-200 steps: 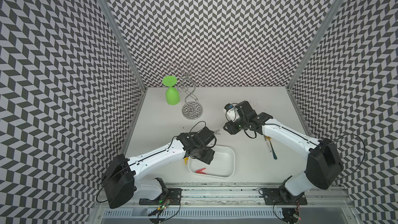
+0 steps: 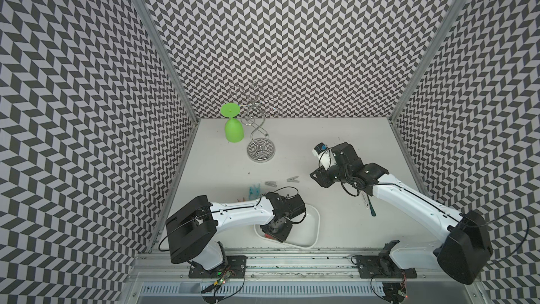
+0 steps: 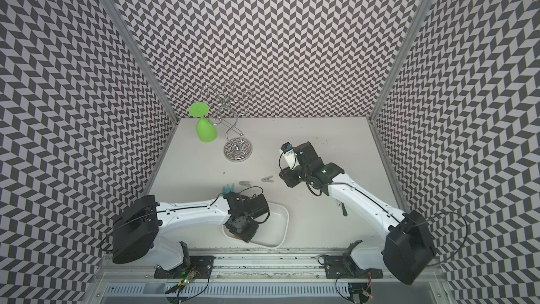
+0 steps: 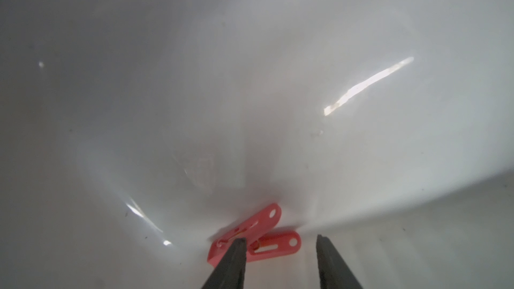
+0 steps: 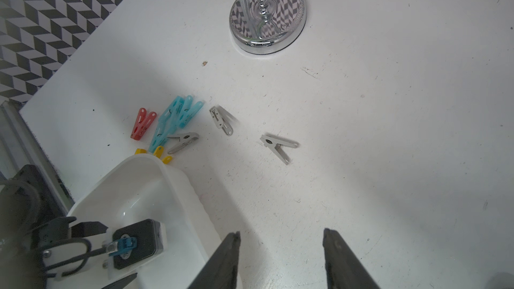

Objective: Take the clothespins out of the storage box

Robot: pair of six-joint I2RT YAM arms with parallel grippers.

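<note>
One red clothespin lies in the white storage box, against its wall. In the left wrist view, my left gripper reaches down into the box with its fingers apart; one fingertip overlaps the pin's middle in the picture, and nothing looks clamped. My right gripper hangs over bare table to the right of the box, open and empty. On the table outside the box are a red pin, blue pins, grey pins and yellow pins.
A chrome stand and a green goblet-shaped thing stand at the back left. A dark-handled tool lies beneath the right arm. The table's back right is clear.
My left gripper has come down toward the front into the box, over the red pin. The right arm has shifted slightly right and toward the front.
</note>
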